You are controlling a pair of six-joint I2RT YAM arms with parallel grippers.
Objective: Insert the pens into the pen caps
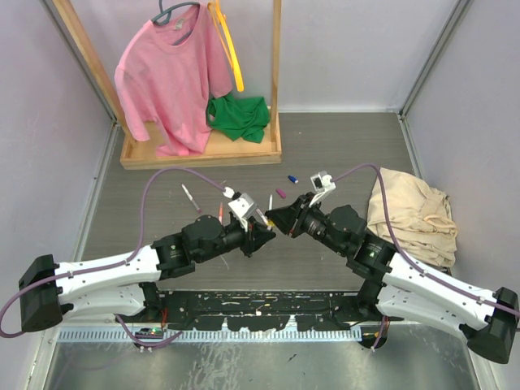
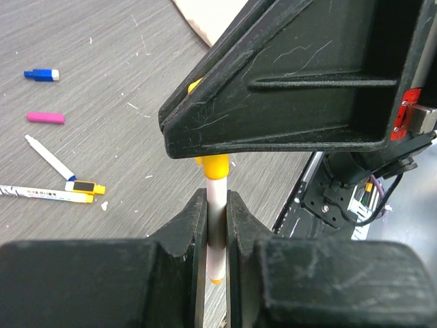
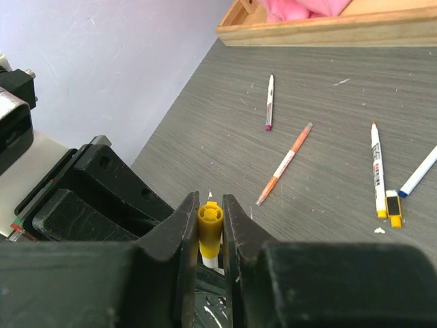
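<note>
Between the fingertips of my left gripper a white pen (image 2: 216,229) stands upright, with a small yellow end at its bottom. Directly over its upper end is a yellow cap (image 2: 216,166), lined up with the barrel; no gap shows, but how deep the pen sits inside cannot be told. My right gripper is shut on that cap, which shows end-on with a bit of white pen below it. From the top view, both grippers meet at the middle of the table and largely hide pen and cap.
On the table lie a blue cap (image 2: 42,75), a pink cap (image 2: 46,118), a blue-tipped pen (image 2: 51,158), a yellow-tipped pen (image 3: 378,171) beside a yellow-black cap (image 3: 393,208), an orange pen (image 3: 285,162) and a purple-tipped pen (image 3: 270,102). A beige cloth (image 1: 410,215) lies at right.
</note>
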